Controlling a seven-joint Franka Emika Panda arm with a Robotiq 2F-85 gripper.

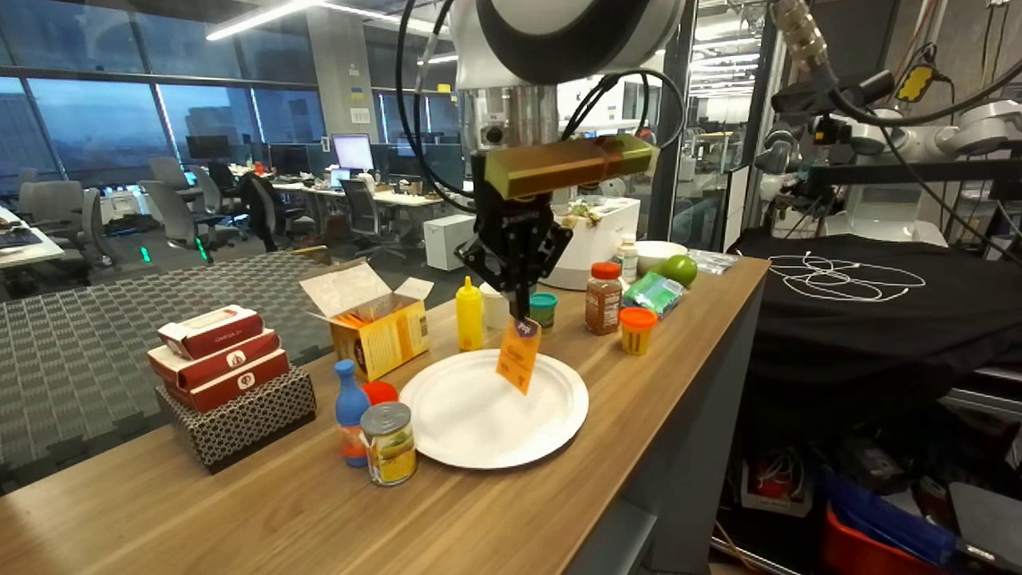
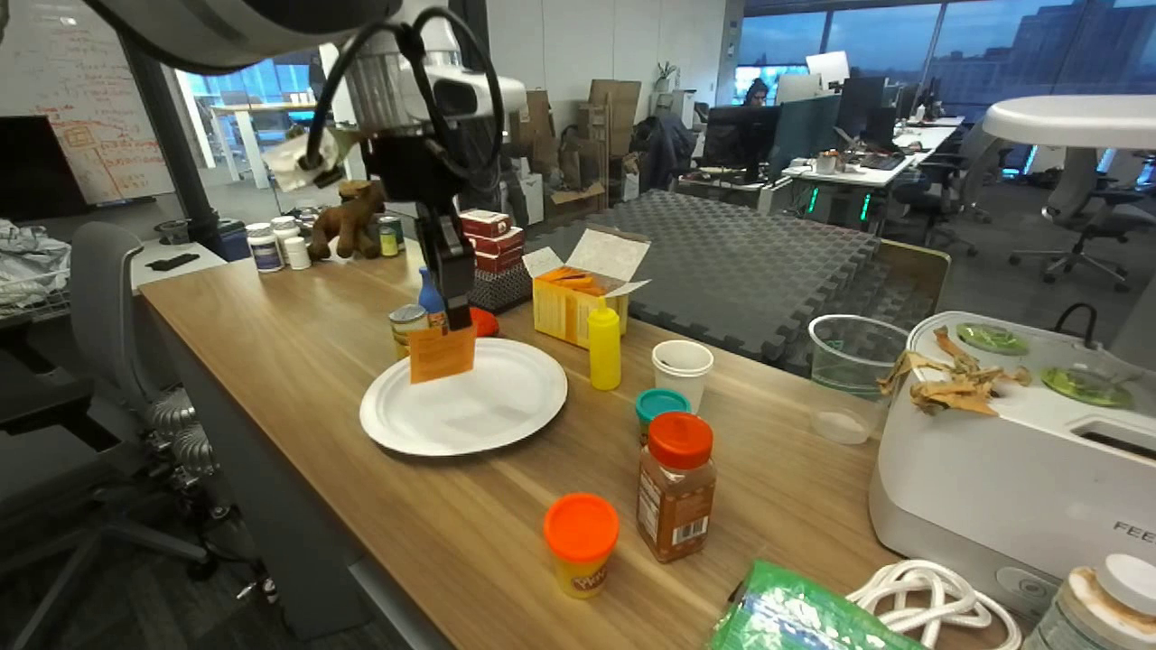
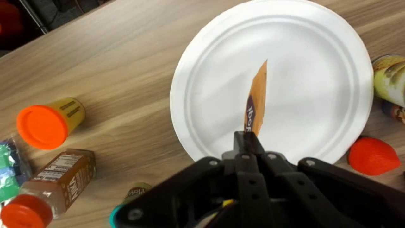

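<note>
An orange paper packet hangs above the plate, pinched at its dark-printed end by my gripper. In the wrist view the packet appears almost edge-on, reaching out from the shut fingertips of the gripper. Exterior view 2 shows the packet tilted below the gripper. The white plate underneath is bare. Behind it stands an open yellow box with more orange packets inside.
A can, a blue bottle and a red object crowd one side of the plate. Around its other sides are a yellow squeeze bottle, a spice jar and an orange-lidded tub. The front strip of table is clear.
</note>
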